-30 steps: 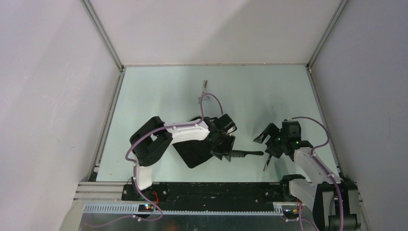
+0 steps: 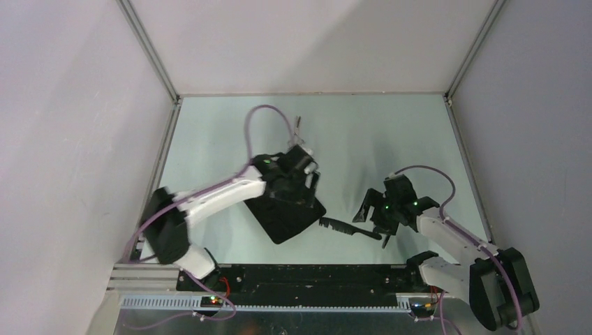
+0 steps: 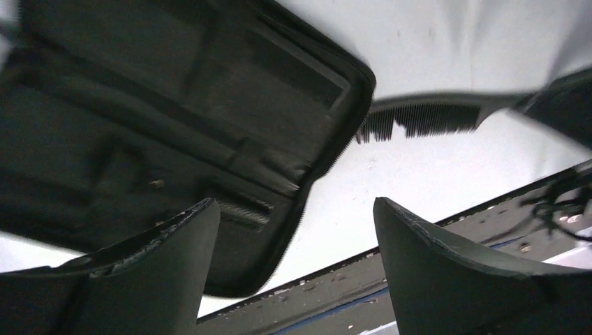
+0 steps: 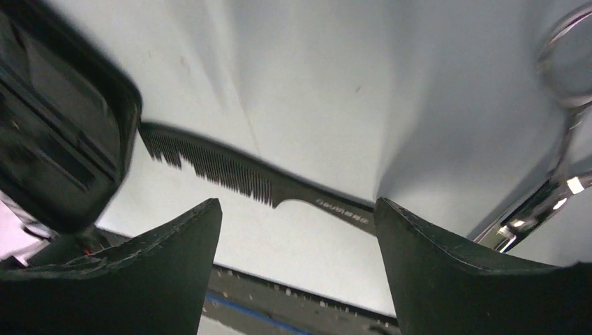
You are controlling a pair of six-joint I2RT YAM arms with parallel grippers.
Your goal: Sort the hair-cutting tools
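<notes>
A black comb (image 2: pixel 349 228) lies right of the black tool case (image 2: pixel 276 223), its toothed end by the case's corner. My right gripper (image 2: pixel 370 204) stands open above the comb; in the right wrist view the comb's handle (image 4: pixel 328 206) shows beyond the fingertips, with scissors (image 4: pixel 572 91) to the right. My left gripper (image 2: pixel 307 185), blurred, is open over the case, nothing seen between its fingers; its wrist view shows the case's compartments (image 3: pixel 279 105) and the comb's teeth (image 3: pixel 433 115).
Another metal tool (image 2: pixel 298 125) lies behind the case, partly hidden by the left arm. The back and right of the white table (image 2: pixel 391 125) are otherwise clear. Walls bound the sides and back.
My left gripper has moved left and back, away from the comb. My right gripper has moved left toward the comb. The comb's handle end has shifted toward the front.
</notes>
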